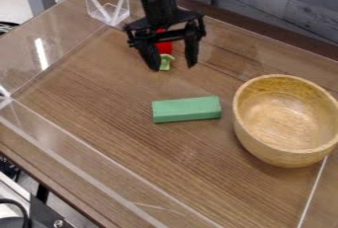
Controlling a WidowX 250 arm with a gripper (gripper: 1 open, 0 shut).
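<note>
My black gripper (pixel 164 37) hangs at the upper middle of the camera view, open, its dark fingers spread above the wooden table. Just behind and below it, a small red object with a green part (pixel 165 56) is partly hidden by the gripper. A green block (pixel 187 107) lies flat in the middle of the table, apart from the gripper.
A tan bowl (pixel 284 125) takes up the right side. A clear plastic container (pixel 107 7) stands at the upper left. The lower and left parts of the table (pixel 119 163) are bare.
</note>
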